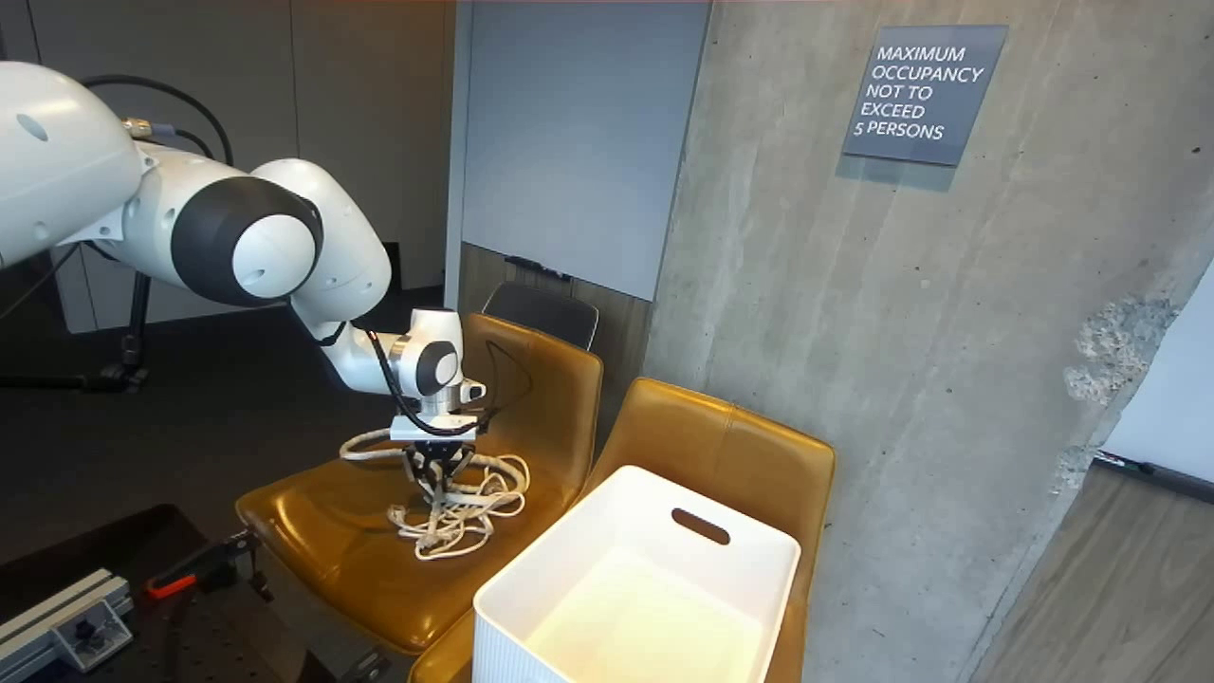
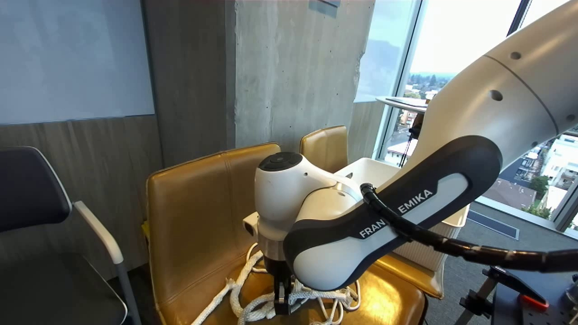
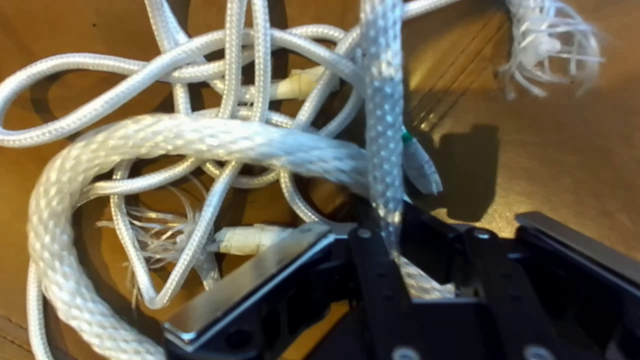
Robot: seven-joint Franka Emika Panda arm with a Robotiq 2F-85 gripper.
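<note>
A tangle of white ropes point(image 1: 467, 507) lies on the seat of the tan chair point(image 1: 319, 524). My gripper point(image 1: 437, 484) points down into the pile. Close up in the wrist view, one thick braided rope point(image 3: 384, 102) runs down between the dark fingers of the gripper. The fingers stand partly apart around it; whether both press on it cannot be made out. Another thick rope point(image 3: 162, 135) loops at the left, among thinner cords with frayed or taped ends. In the second exterior view, the gripper point(image 2: 282, 306) is partly hidden by the arm.
An empty white bin point(image 1: 637, 598) with a handle slot stands on the neighbouring tan chair point(image 1: 728, 444). The chair backs rise behind the ropes. At the lower left is a dark table with a metal rail point(image 1: 63, 620) and a red-and-black tool point(image 1: 188, 575).
</note>
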